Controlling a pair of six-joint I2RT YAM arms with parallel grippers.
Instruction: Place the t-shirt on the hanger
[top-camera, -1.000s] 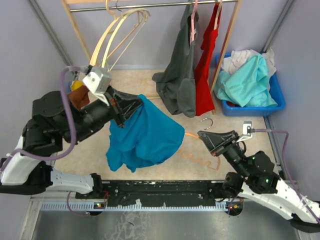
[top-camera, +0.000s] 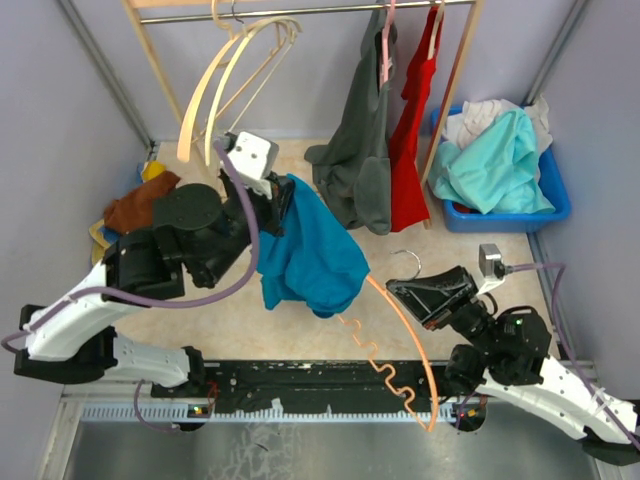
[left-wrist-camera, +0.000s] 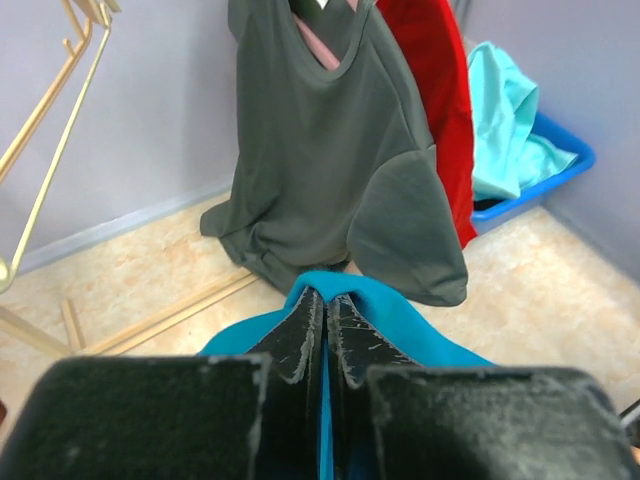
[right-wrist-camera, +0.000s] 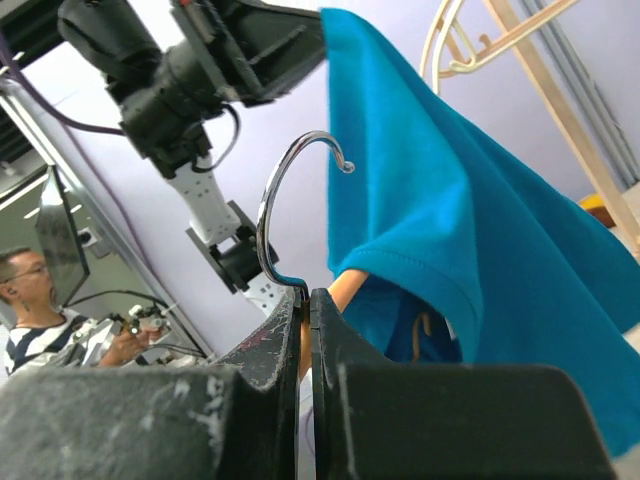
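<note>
A teal t-shirt (top-camera: 312, 250) hangs from my left gripper, which is shut on its edge. The pinched fabric forms a fold in the left wrist view. An orange hanger (top-camera: 408, 322) has one end inside the shirt; its other shoulder and wavy lower bar stick out bare toward the front edge. In the right wrist view my right gripper is shut on the hanger's neck, just below the metal hook (right-wrist-camera: 266, 208). The shirt's opening (right-wrist-camera: 425, 262) lies around the hanger's shoulder there. How far the covered end reaches is hidden.
Empty pale hangers (top-camera: 235, 75) hang at the rack's left. A grey garment (top-camera: 360, 150) and a red one (top-camera: 412, 140) hang from the rail (top-camera: 320, 12). A blue basket (top-camera: 548, 205) with cloths stands at the right; a brown cloth (top-camera: 150, 197) lies left.
My left gripper has swung upward and right in the top view, carrying the shirt's pinched edge. The hanger has tipped, its bare end swinging down toward the front edge; my right gripper has shifted slightly.
</note>
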